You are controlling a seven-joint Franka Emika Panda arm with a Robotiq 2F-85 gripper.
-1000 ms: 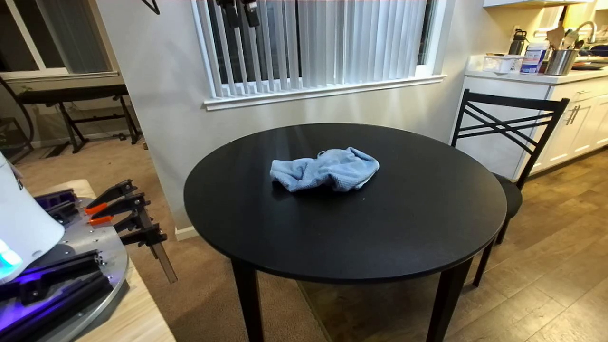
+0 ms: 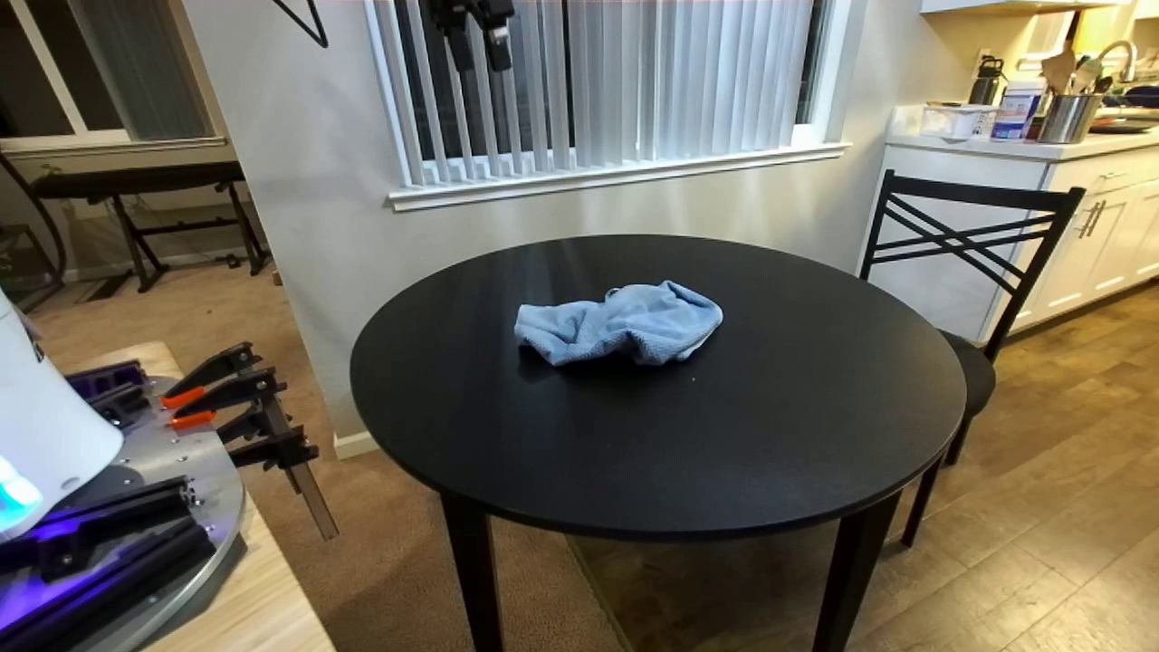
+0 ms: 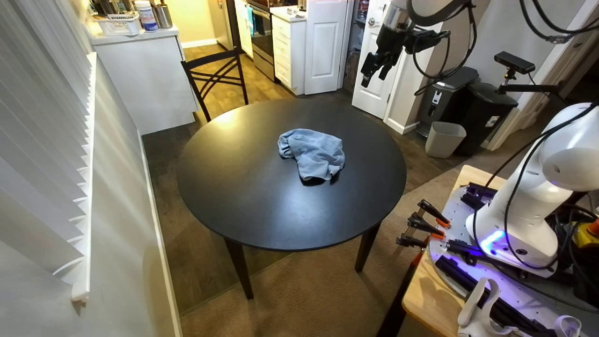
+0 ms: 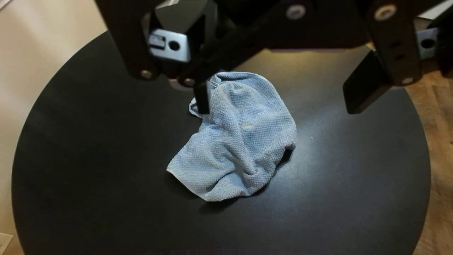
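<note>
A light blue cloth (image 2: 621,321) lies crumpled on the round black table (image 2: 652,456), with folds raised and one corner spread flat. From above, the wrist view shows the whole cloth (image 4: 242,136) except a small part behind a finger. My gripper is open, its two fingers wide apart with only air between them. It hangs well above the tabletop; in the second exterior view the gripper (image 3: 375,72) points downward, clear of the cloth (image 3: 314,154). Only its lower end shows at the top edge of the first exterior view.
A black chair (image 2: 978,250) stands at the table's far right in the first exterior view. Window blinds (image 2: 695,87) and a sill line the wall behind. Apart from the cloth, the tabletop is bare. Clamps (image 3: 421,224) stick out from the robot's stand.
In the first exterior view my gripper has shifted slightly to the right and a little lower. Cloth and table are unchanged.
</note>
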